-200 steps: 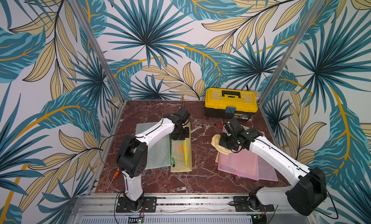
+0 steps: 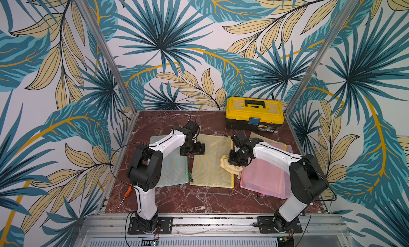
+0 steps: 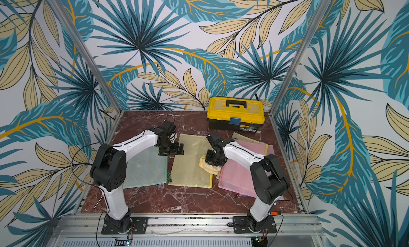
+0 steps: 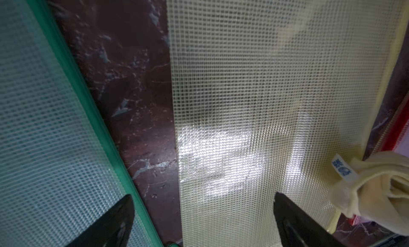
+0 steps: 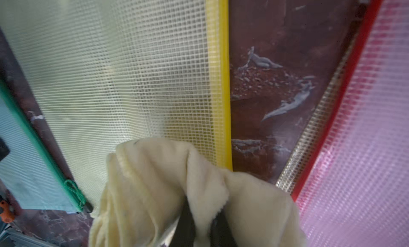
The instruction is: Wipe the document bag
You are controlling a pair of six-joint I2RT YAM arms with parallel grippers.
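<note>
A yellow-edged mesh document bag (image 2: 208,166) lies flat in the middle of the table, its yellow strip (image 5: 222,76) on the right side. My right gripper is shut on a cream cloth (image 5: 149,174), whose folds bulge around the fingers. The cloth is at the bag's right edge; whether it presses on the mesh cannot be told. Above the bag's left part my left gripper stands open, its dark fingertips (image 4: 289,217) apart, with nothing held. In the left wrist view the cloth (image 4: 379,191) shows at lower right with a small white tag.
A green-edged bag (image 2: 172,170) lies to the left, and pink bags (image 2: 264,174) are stacked to the right. At the back right stands a yellow toolbox (image 2: 255,110). An orange screwdriver (image 2: 128,190) lies front left. The table's front strip (image 2: 213,200) is bare in the middle.
The yellow bag was folded narrow a second ago, and now is spread out to the right. My left gripper went right and came back left. The right gripper brought the cloth left from the pink bags.
</note>
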